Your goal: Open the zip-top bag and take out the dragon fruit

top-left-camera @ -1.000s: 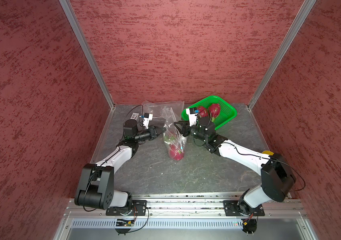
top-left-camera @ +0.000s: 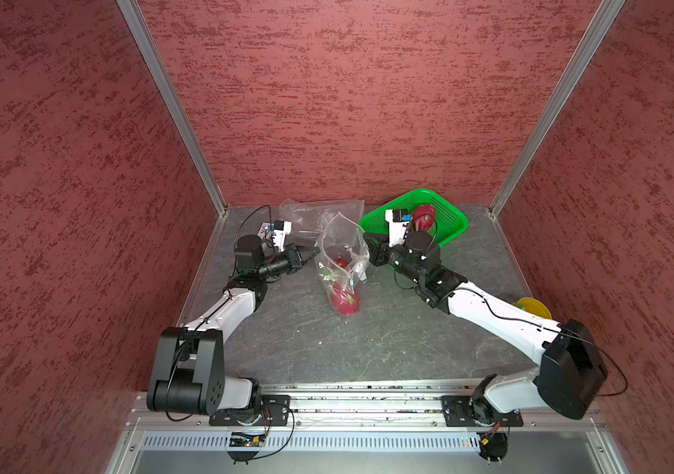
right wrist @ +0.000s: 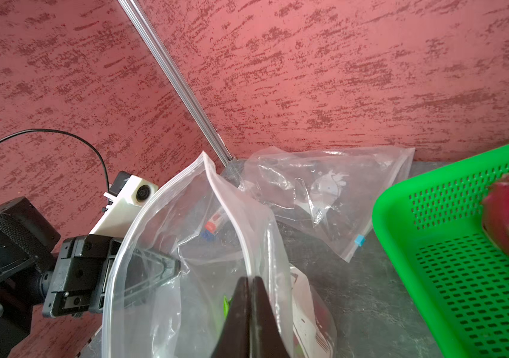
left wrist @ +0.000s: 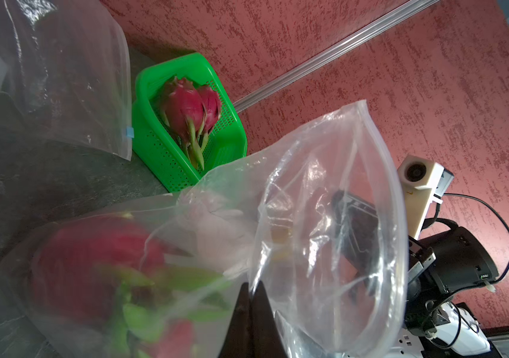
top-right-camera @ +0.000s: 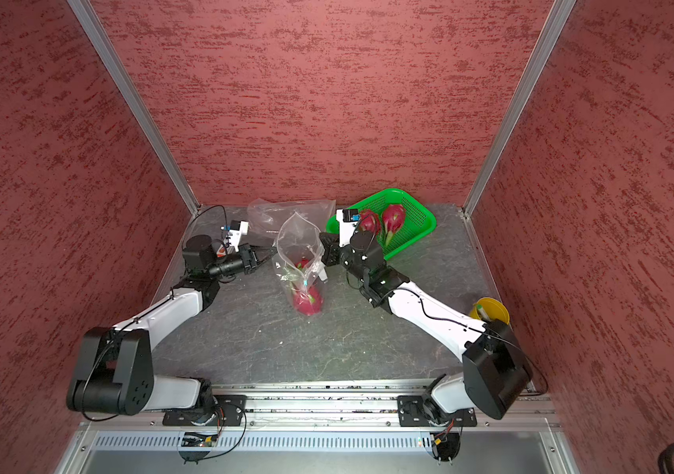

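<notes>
The clear zip bag [top-left-camera: 337,245] stands upright at the table's centre, its top pulled wide open, with two red dragon fruits [top-left-camera: 345,298] low inside. My left gripper is shut on one side of the bag's rim, and my right gripper is shut on the opposite side, the thin plastic running between each pair of fingertips. In the left wrist view the fruit shows blurred through the plastic.
A green basket [top-right-camera: 419,225] with dragon fruits sits at the back right. A second empty clear bag [right wrist: 326,179] lies flat at the back. A yellow container [top-right-camera: 492,309] stands at the right edge. The front of the table is clear.
My left gripper has moved left and my right gripper right, spreading the bag's mouth from narrow to wide open.
</notes>
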